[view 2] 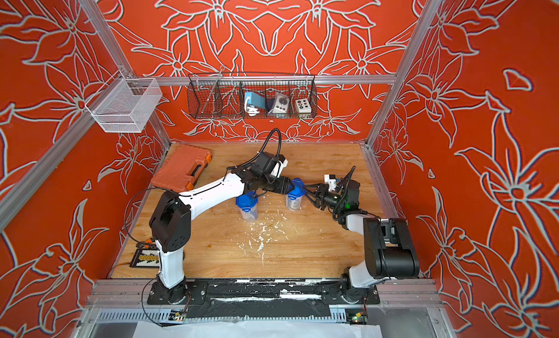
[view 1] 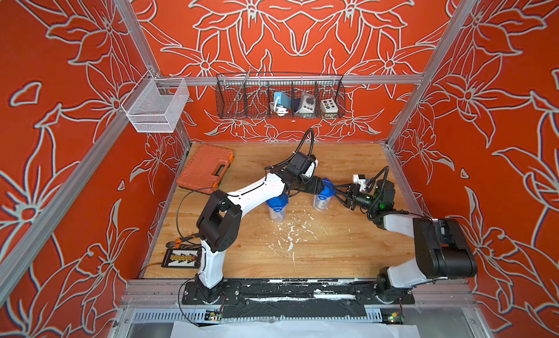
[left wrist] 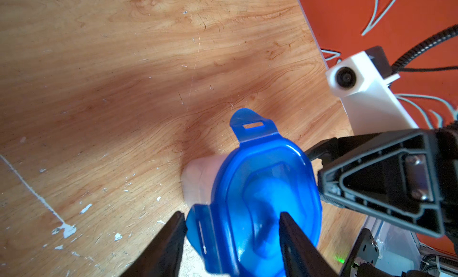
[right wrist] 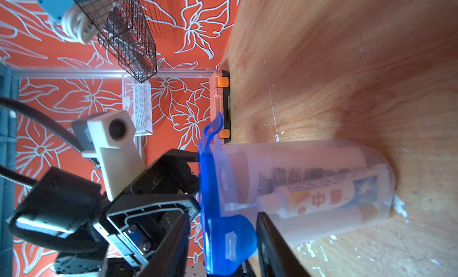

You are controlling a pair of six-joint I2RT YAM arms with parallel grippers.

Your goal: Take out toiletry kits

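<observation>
A clear container with a blue lid [view 1: 322,200] stands upright right of the table's middle. Through its wall, the right wrist view shows a white tube [right wrist: 329,193] and other blurred items. The lid [left wrist: 276,191] looks closed, with a tab [left wrist: 250,124] sticking out. My left gripper is open over the lid, fingers apart on either side of its edge. From the opposite side, my right gripper has its fingers part open around a blue lid clasp [right wrist: 231,243]; firm contact cannot be made out. A second blue-lidded container [view 1: 277,207] stands under the left arm.
An orange case [view 1: 205,168] lies at the back left, and a bit set [view 1: 181,257] at the front left. White flakes [view 1: 291,236] litter the middle. A wire basket [view 1: 233,99] hangs on the back wall. The right front of the table is clear.
</observation>
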